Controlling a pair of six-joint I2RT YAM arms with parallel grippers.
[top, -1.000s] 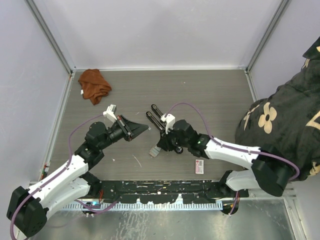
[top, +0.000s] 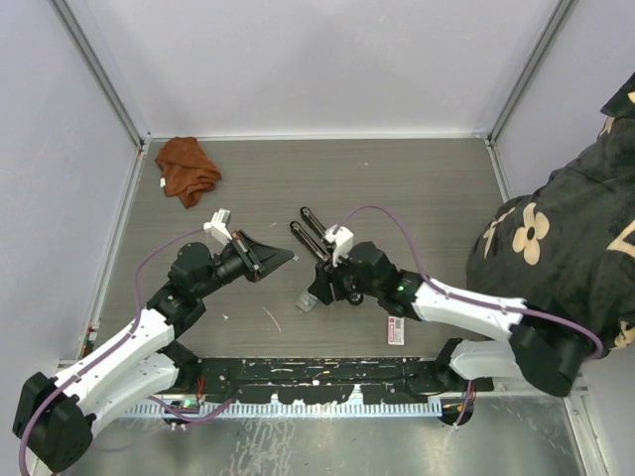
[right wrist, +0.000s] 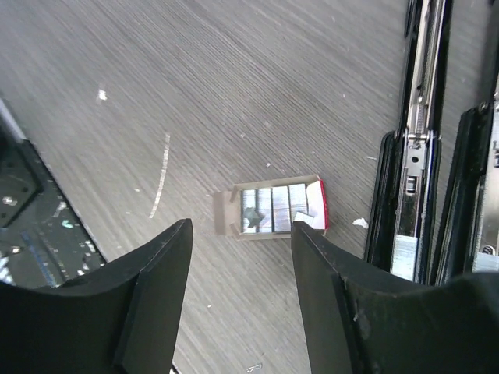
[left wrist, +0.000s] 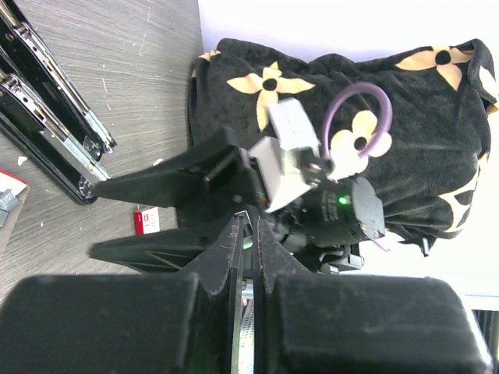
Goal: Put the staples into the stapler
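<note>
Two black staplers lie opened side by side; in the right wrist view one metal track [right wrist: 413, 187] carries a pale block near its lower end. My left gripper [top: 294, 255], left of the stapler, is shut with a tiny pale piece at its tips, too small to identify surely. An open small box [right wrist: 222, 213] holds several silvery staple strips [right wrist: 273, 209]. Above that box my right gripper stands open, its fingers [right wrist: 165, 269] apart with nothing gripped. In the left wrist view the right gripper's fingers [left wrist: 156, 253] show spread too.
A second white-and-red box [top: 396, 330] rests on the table near the right arm. A brown cloth [top: 187, 171] lies at the back left. Dark flowered fabric [top: 556, 238] bulges in at the right. The back of the table is mostly bare.
A second ago the right forearm was a little further left than it is now. The left arm has moved down slightly.
</note>
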